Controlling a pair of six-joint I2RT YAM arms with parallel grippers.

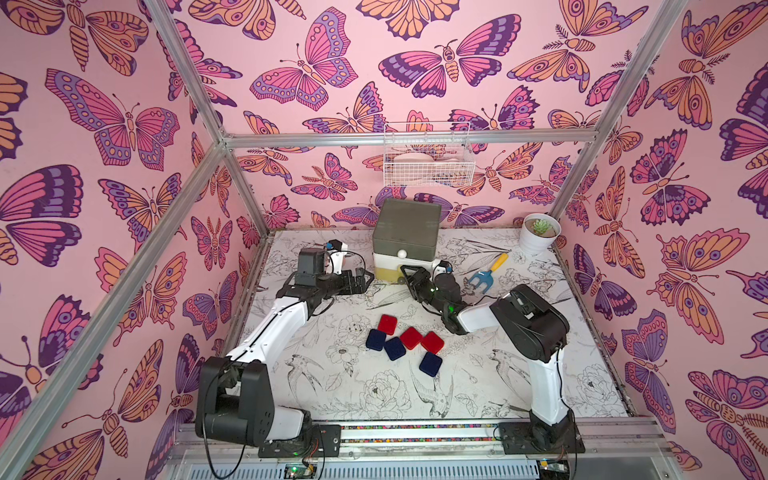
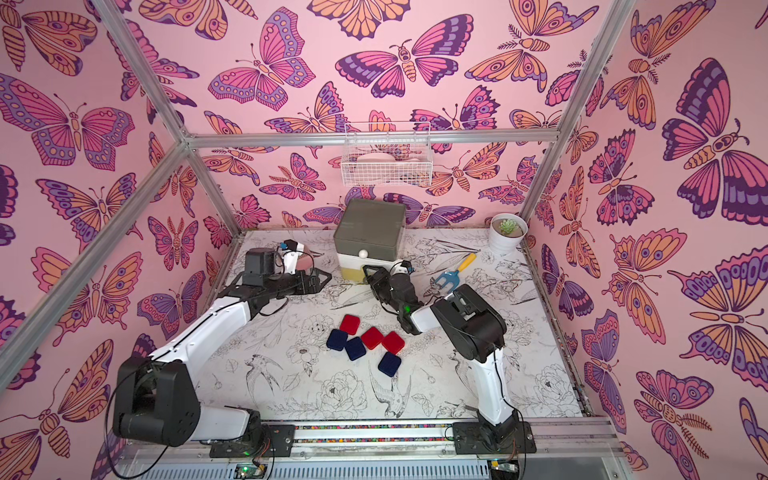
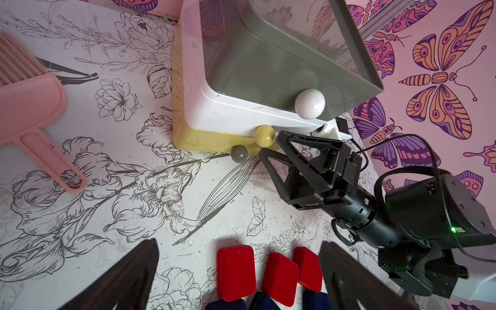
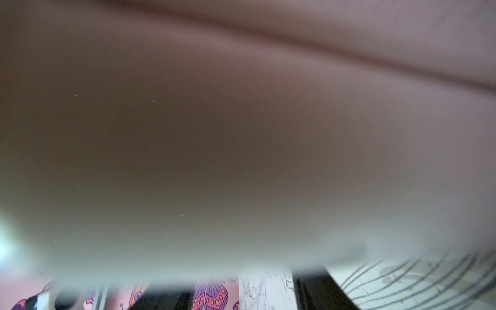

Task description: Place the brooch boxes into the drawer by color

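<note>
Three red brooch boxes (image 1: 387, 324) and three dark blue ones (image 1: 430, 365) lie loosely grouped on the table. Behind them stands the drawer unit (image 1: 405, 232), with a grey upper part and a yellow lower part. Its white knob (image 3: 310, 103), yellow knob (image 3: 265, 136) and grey knob (image 3: 239, 153) show in the left wrist view. My right gripper is open, its fingertips close by the yellow knob; contact is unclear. A blurred surface fills most of the right wrist view. Left of the unit, my left gripper (image 1: 371, 281) hangs open and empty.
A blue fork tool with a yellow handle (image 1: 483, 277) lies right of the unit, near a potted plant (image 1: 540, 232). A pink hand brush (image 3: 38, 111) lies at the left. Free table lies left of the boxes. A wire basket (image 1: 428, 164) hangs behind.
</note>
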